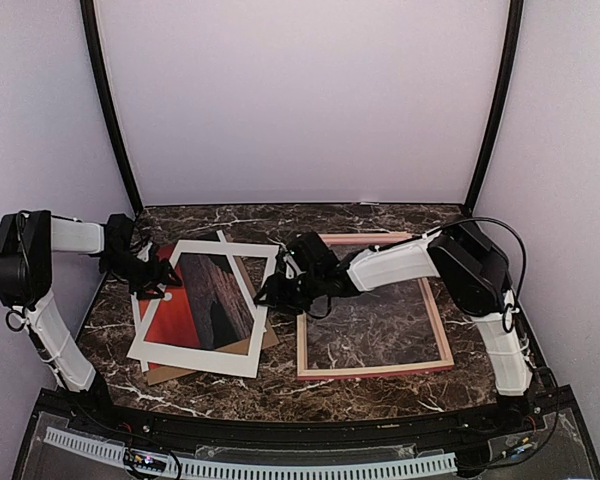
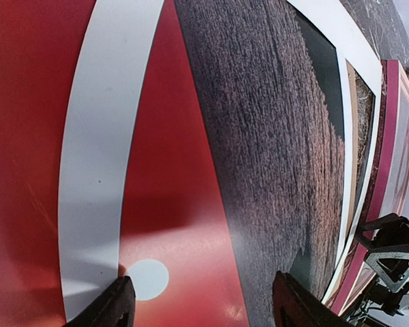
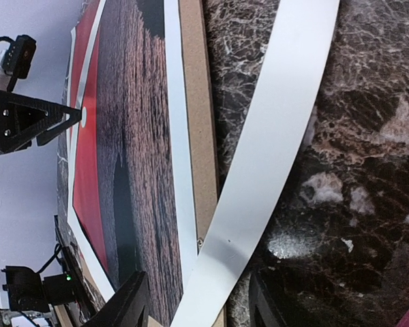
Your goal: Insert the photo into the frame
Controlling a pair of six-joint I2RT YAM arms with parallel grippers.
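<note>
A white mat lies skewed over the photo, which has a red field, a white disc and dark wood-like texture. Above the mat's left side, my left gripper is open; in the left wrist view its fingers are apart over the photo, with the mat's left strip beside them. My right gripper is at the mat's right side. In the right wrist view its fingers stand apart, with the mat's white strip running between them. The wooden frame lies to the right, partly hidden by my right arm.
A brown backing board shows out from under the photo and mat. Bare marbled table runs along the front, and a narrow strip separates the mat from the frame.
</note>
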